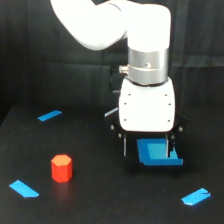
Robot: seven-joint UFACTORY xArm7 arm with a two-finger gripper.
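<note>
A red hexagonal block (pixel 61 168) stands on the black table at the left. My gripper (pixel 146 152) is on the right, pointing down, well apart from the block. Its two thin dark fingers (pixel 125 147) stand wide apart, and I see nothing gripped between them. Around and behind the fingers' right side lies a shallow blue tray (pixel 173 161), partly covered by the white gripper body. Whether a finger touches the tray is hard to tell.
Strips of blue tape lie at the back left (pixel 50 115), front left (pixel 24 189) and front right (pixel 196 197). Bare table separates the red block from the tray. A dark curtain hangs behind.
</note>
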